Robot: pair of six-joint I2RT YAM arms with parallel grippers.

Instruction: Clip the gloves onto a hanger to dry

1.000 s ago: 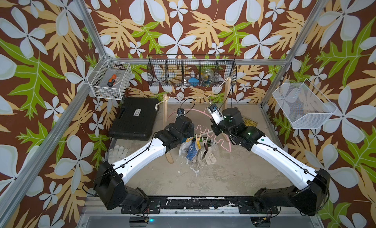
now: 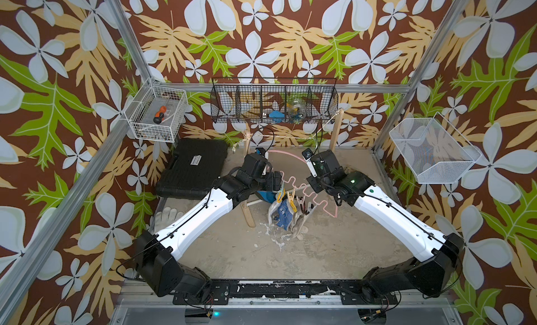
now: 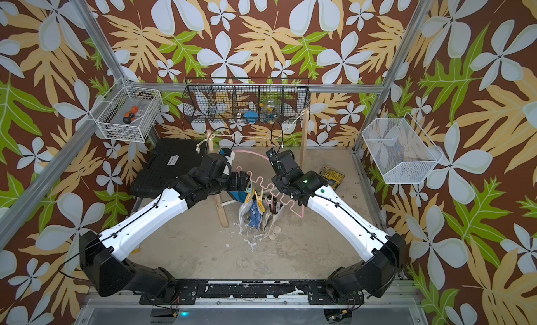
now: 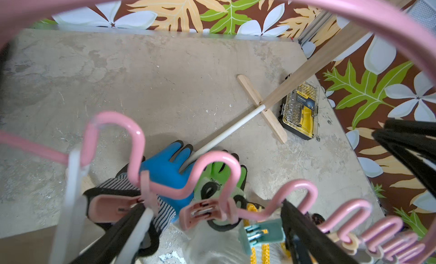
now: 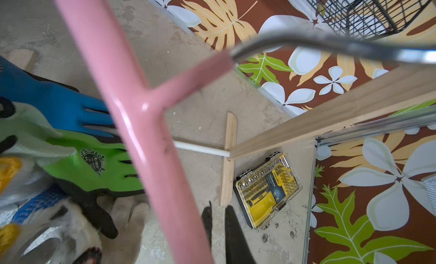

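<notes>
The pink hanger (image 4: 213, 159) has a wavy bar carrying clips. In the left wrist view one pink clip (image 4: 115, 205) is at the cuff of a blue glove (image 4: 170, 161), and another is at a green glove (image 4: 218, 173). A teal clip (image 4: 261, 234) is beside pale, yellow-edged material. Dark fingers of my left gripper stand wide apart, with the wavy bar across the gap. My right gripper has its fingers close together beside the hanger's thick bar; what lies between them does not show. A metal hook (image 5: 336, 46) extends toward a wooden post.
Two wooden posts and a white rod (image 5: 202, 148) form a stand around the hanger. A tool set (image 5: 268, 189) lies to the right of it. The black case (image 2: 193, 168) and loose white gloves (image 2: 166, 217) are at left. The front table (image 2: 335, 252) is clear.
Both wooden posts and the hanger with its gloves have shifted right. My left gripper has moved slightly right; my right gripper has changed position only a little.
</notes>
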